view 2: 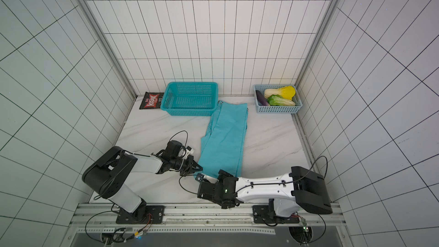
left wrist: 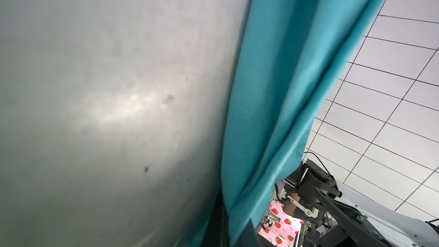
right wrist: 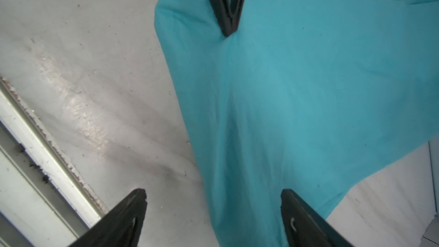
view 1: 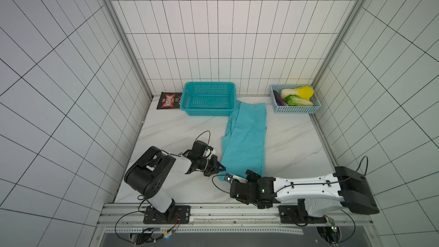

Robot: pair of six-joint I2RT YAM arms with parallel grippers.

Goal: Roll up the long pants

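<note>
The teal pants point(view 1: 247, 137) lie lengthwise on the table, flattened and folded along the left, their front end near the table's front edge. My left gripper point(view 1: 223, 169) is shut on the cloth at the front left; in the right wrist view its fingers point(right wrist: 227, 20) pinch the fabric, with creases running from the tips. The left wrist view has the pants' cloth point(left wrist: 274, 109) rising in folds from that pinch. Open over the front end is my right gripper, the cloth's front edge passing below and between its fingers. From the top views its hand hides the front right corner.
An empty teal basket point(view 1: 208, 111) stands behind, touching or close to the pants' far left end. Left of it lies a black snack bag point(view 1: 169, 100). A blue basket point(view 1: 297, 108) with toy vegetables is at back right. Bare table lies either side.
</note>
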